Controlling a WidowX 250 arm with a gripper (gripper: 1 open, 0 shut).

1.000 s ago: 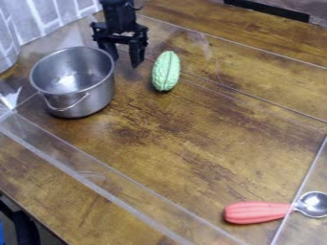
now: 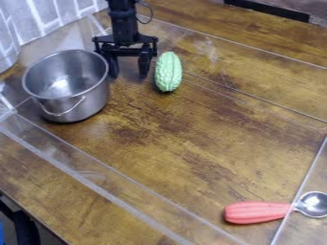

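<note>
A small black robot arm stands at the back of the wooden table, with its gripper (image 2: pixel 128 59) low beside the rim of a steel pot (image 2: pixel 67 96) on the left. A pale green, ridged oblong object (image 2: pixel 169 72) lies just right of the gripper. The fingers are open and hold nothing.
A red-handled scoop (image 2: pixel 262 211) with a metal head lies at the front right. The middle and right of the table (image 2: pixel 205 144) are otherwise clear. Transparent strips run along the table's sides.
The arm's dark gripper has shifted slightly at the back, between the pot and the green object. The pot has shifted slightly to the left and front, and the green object has turned slightly; the scoop looks essentially unmoved.
</note>
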